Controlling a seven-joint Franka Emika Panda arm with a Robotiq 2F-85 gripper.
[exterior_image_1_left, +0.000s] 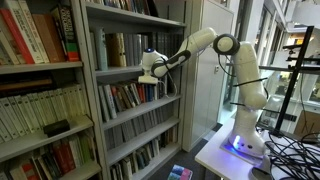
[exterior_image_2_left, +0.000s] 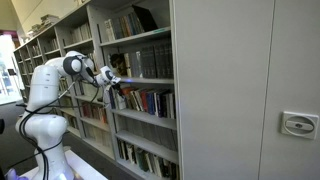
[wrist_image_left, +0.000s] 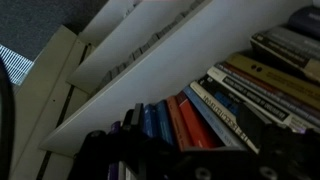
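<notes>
My gripper is at the middle bookcase, level with the shelf that holds a row of upright books. In the wrist view its dark fingers are spread apart, with blue, red and white book spines visible beyond the gap. Nothing shows held between them. A flat, colourful book or magazine lies low at the bottom edge of exterior view 1, partly cut off. From the other side, the gripper appears close to the shelf front.
More books stand upright along the same row. Shelf boards run below the gripper. A white table stands by the arm's base, with cables at its right. The space in front of the shelves is otherwise open.
</notes>
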